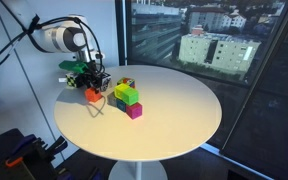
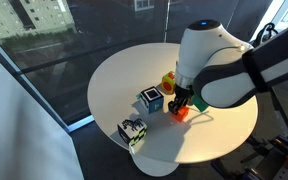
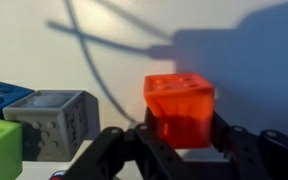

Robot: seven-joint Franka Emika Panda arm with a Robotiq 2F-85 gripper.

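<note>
An orange-red block (image 3: 180, 108) fills the gap between the fingers of my gripper in the wrist view, and the fingers are shut on it. In exterior view 1 this orange block (image 1: 93, 95) shows low at the left part of the round table, under the gripper (image 1: 94, 88). From exterior view 2 the block (image 2: 180, 114) appears below the white arm. Whether its underside touches the table I cannot tell.
Stacked green, yellow and magenta blocks (image 1: 129, 97) stand right of the gripper. Black-and-white patterned cubes (image 2: 132, 131) lie near the table edge, with a dark-blue cube (image 2: 151, 99) close by. A grey block (image 3: 56, 118) is left in the wrist view. The table's right half (image 1: 179, 105) is clear.
</note>
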